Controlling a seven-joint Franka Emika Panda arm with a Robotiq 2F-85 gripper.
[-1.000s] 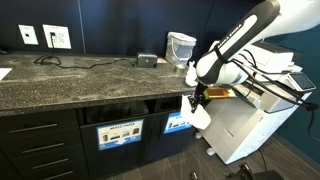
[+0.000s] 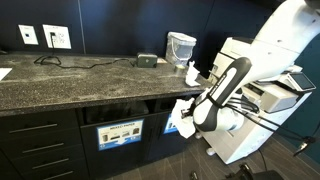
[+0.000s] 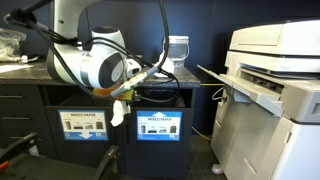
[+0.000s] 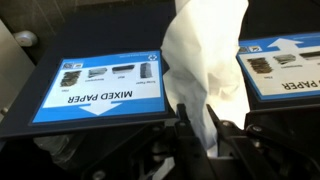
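A crumpled white paper or cloth [image 4: 210,60] hangs from my gripper, which is shut on it in the wrist view. Its white shape [image 3: 120,108] hangs below the gripper [image 3: 123,94] in exterior view 2, in front of the gap between two dark bin fronts. Exterior view 1 shows the white piece [image 2: 181,113] close to the cabinet front, partly against the right-hand label. The left bin label [image 3: 84,124] and the right bin label [image 3: 158,126] both read mixed paper. The fingertips are dark and partly hidden by the white piece.
Above the bins runs a dark speckled counter [image 2: 80,84] with a white bucket [image 2: 181,46], a small dark box [image 2: 147,60] and cables. A large white printer [image 3: 262,100] stands right of the bins. Dark drawers [image 2: 45,145] lie to the left.
The arm has come down and toward the cabinet front, carrying the white piece left in exterior view 1. The gripper has kept hold of it.
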